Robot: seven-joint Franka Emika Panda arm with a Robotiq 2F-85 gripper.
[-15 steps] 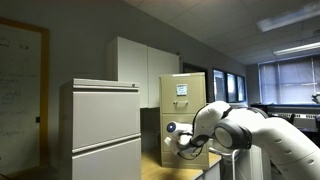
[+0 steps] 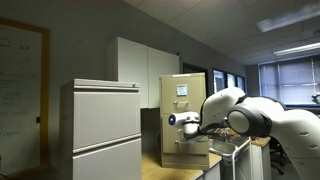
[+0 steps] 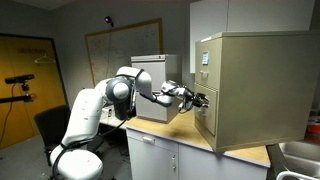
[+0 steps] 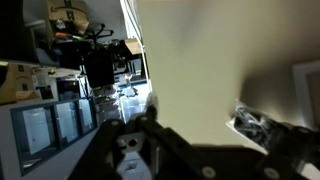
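Observation:
A tall beige filing cabinet stands on the wooden counter, with a handle on an upper drawer. Close to its drawer front is my gripper, beside the lower handle area; whether it touches the handle is hard to make out. The wrist view is filled largely by the blurred beige drawer face. Low in that view the gripper appears partly open, with bare beige surface showing in its gap. A shiny metal part shows at the right; I cannot tell whether it is handle or finger.
A grey-white cabinet stands to the left in exterior view 1. The wooden counter has clear room before the beige cabinet. White wall cupboards hang behind.
The gripper end of the arm has risen along the beige cabinet's front and turned slightly, from beside the lower part to nearer the upper handle. The cabinet looks unmoved.

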